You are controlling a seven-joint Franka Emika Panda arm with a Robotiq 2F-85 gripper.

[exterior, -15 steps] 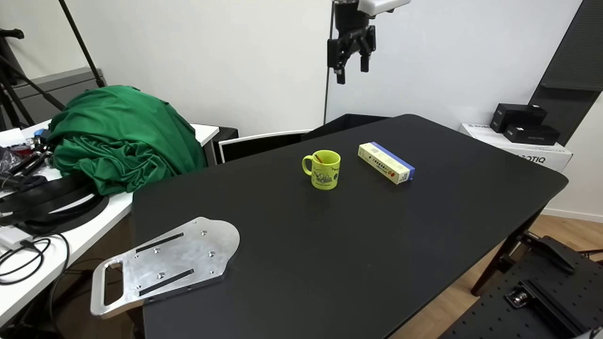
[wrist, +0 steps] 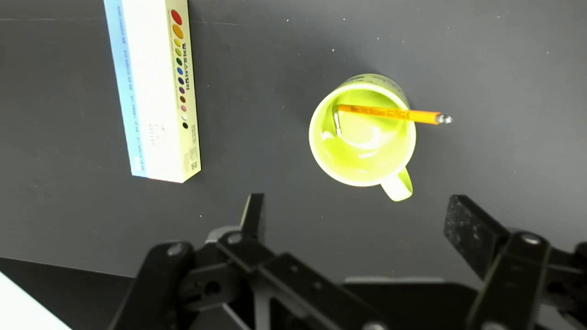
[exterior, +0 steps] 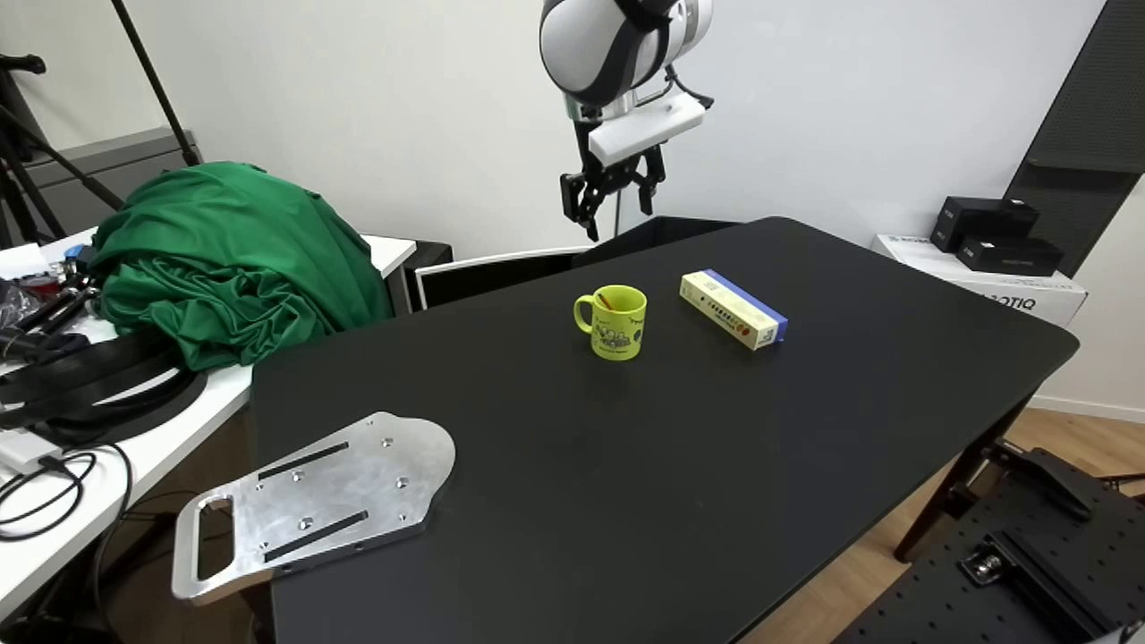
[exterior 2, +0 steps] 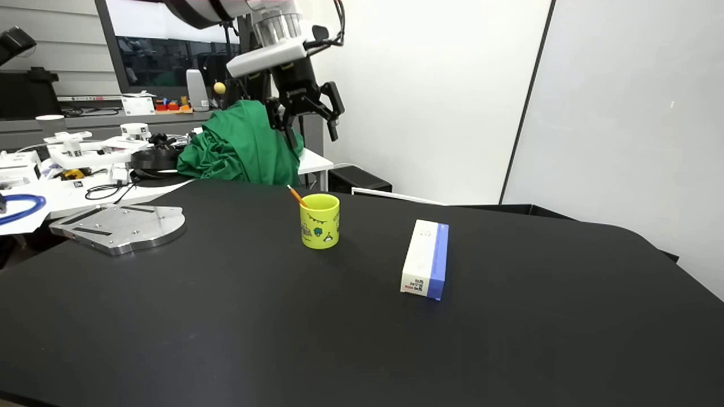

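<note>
A lime-green mug (exterior: 616, 334) stands upright on the black table, its handle toward the left in exterior view 1. An orange pencil-like stick (wrist: 379, 112) leans inside it, its metal-tipped end poking past the rim in the wrist view. To the mug's right lies a long white and blue box (exterior 2: 422, 258) with a row of coloured dots along one side. High above the table's back edge hangs my gripper (exterior: 620, 218), open, with nothing between its fingers. In the wrist view the two fingertips (wrist: 254, 215) are wide apart, and the mug appears beyond the gap, not touching them.
A flat silver metal plate (exterior: 333, 488) with a handle lies at the table's front left. Green cloth (exterior: 225, 258) is heaped on a white side table at the left. The front middle and far right of the black table (exterior: 665, 504) are bare.
In exterior view 1 my gripper has come lower and shifted left, with more of the arm now showing. The mug, the stick and the box have stayed in place.
</note>
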